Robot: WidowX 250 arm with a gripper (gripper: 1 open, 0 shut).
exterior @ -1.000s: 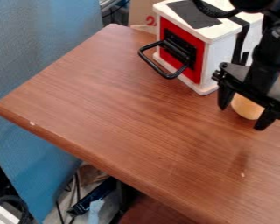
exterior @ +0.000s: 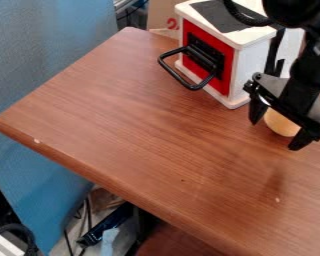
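Observation:
My black gripper [exterior: 276, 120] hangs at the right edge over the wooden table [exterior: 136, 140]. A pale tan rounded object [exterior: 280, 123] shows behind and between its fingers, partly hidden by them; I cannot tell whether the gripper holds it or how wide the fingers stand. Left of the gripper, at the table's back, stands a white box [exterior: 239, 39] with a red front [exterior: 208, 72] and a black looped handle sticking out.
A cardboard box [exterior: 162, 17] is behind the white box. A blue padded surface [exterior: 43, 70] borders the table on the left, with cables and clutter below the edge. The left and front of the tabletop are clear.

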